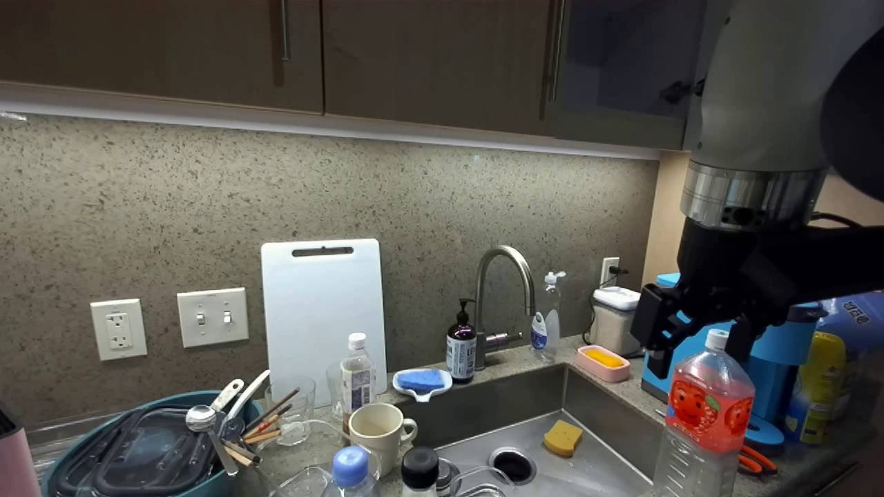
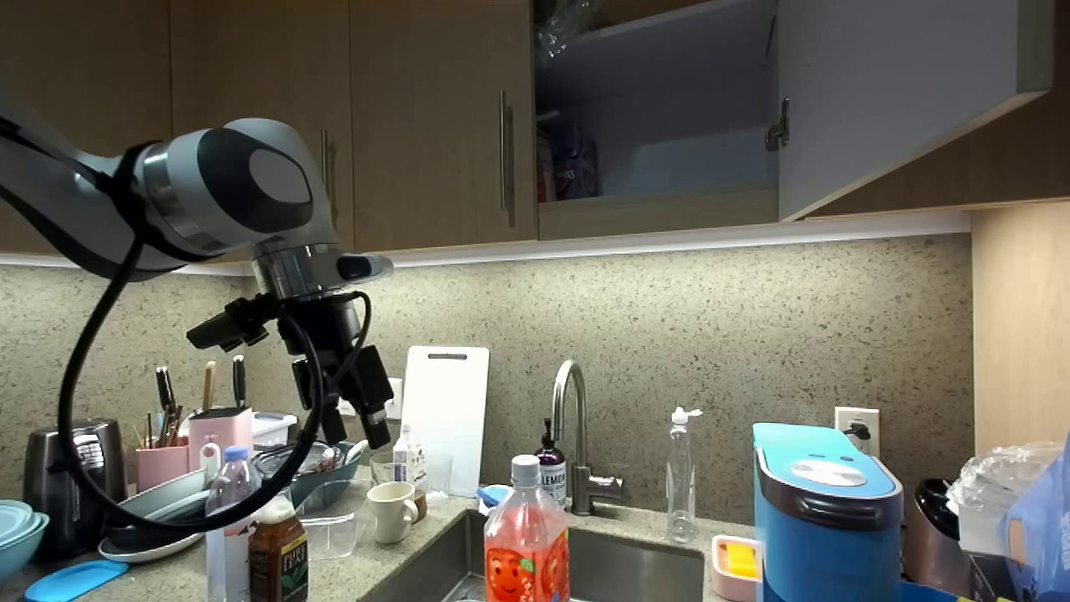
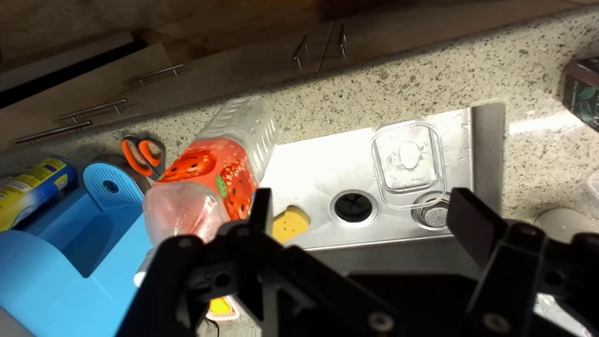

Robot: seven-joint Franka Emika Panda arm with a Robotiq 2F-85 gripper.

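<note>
My gripper (image 2: 356, 431) hangs fingers-down above the counter area, open. In the wrist view its two fingers (image 3: 261, 207) are far apart, with nothing gripped between them. Seen past them is the steel sink (image 3: 314, 163), holding a yellow sponge (image 3: 292, 223) and a clear plastic container (image 3: 408, 160). A large clear bottle with a red strawberry-face label (image 1: 706, 410) stands upright near the sink's front right. In exterior view 1 the gripper overlaps the bottle's top, but exterior view 2 shows it well to the left of the bottle (image 2: 527, 562), so they are apart.
The faucet (image 2: 572, 421) rises behind the sink. A blue appliance (image 2: 827, 532) and orange-handled scissors (image 3: 147, 154) sit on the right-hand counter. A mug (image 1: 381, 432), bottles and a full dish basin (image 1: 186, 484) crowd the left. Overhead, one cabinet door (image 2: 903, 90) stands open.
</note>
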